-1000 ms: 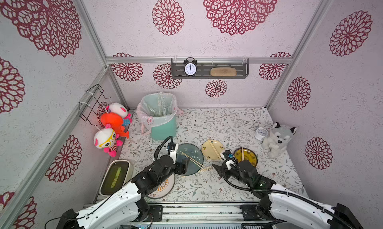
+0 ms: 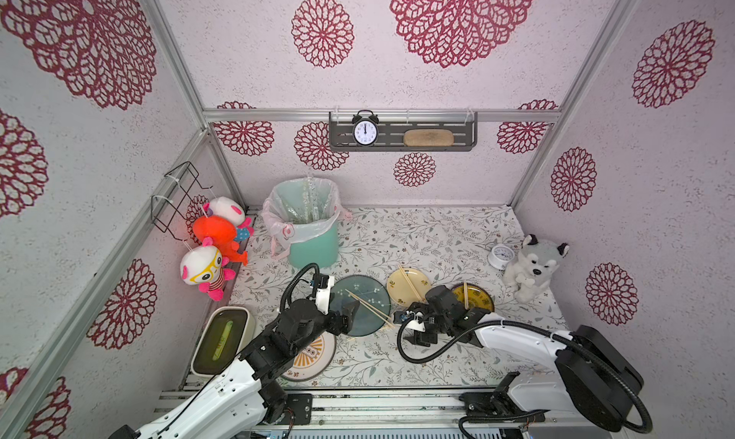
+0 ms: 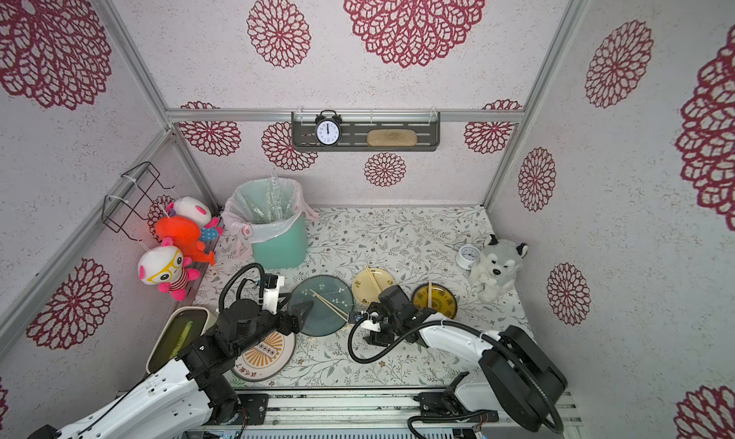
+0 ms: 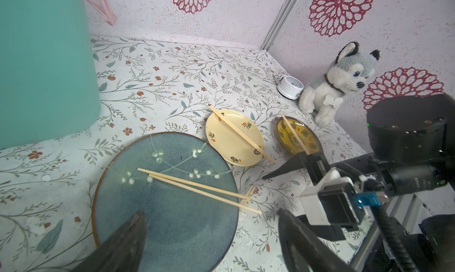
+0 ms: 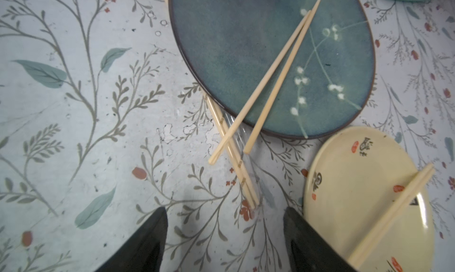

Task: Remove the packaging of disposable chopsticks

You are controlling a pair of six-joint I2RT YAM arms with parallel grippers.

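Observation:
A pair of chopsticks in clear packaging [image 5: 234, 153] lies on the table, its middle under the blue-green plate's [image 5: 189, 58] rim. Two bare chopsticks [image 5: 277, 72] rest on that plate, their ends crossing over the packaged pair. Open and empty, my right gripper hovers near the packaged pair's free end, a finger to each side of it in the right wrist view. My left gripper is over the plate's near part, its fingers apart with nothing between them. From above, the right arm partly covers the packaged pair.
A cream plate [image 4: 220, 144] and a brown-yellow plate [image 4: 312, 139] each bear chopsticks. The green bin [image 2: 314, 251] at the back left holds clear wrappers. A patterned plate [image 2: 321, 362] sits under the left arm. Open table lies behind the plates.
My right gripper has moved left and turned, arriving beside the blue-green plate's right edge. My left gripper has shifted slightly left. The chopsticks appear unmoved.

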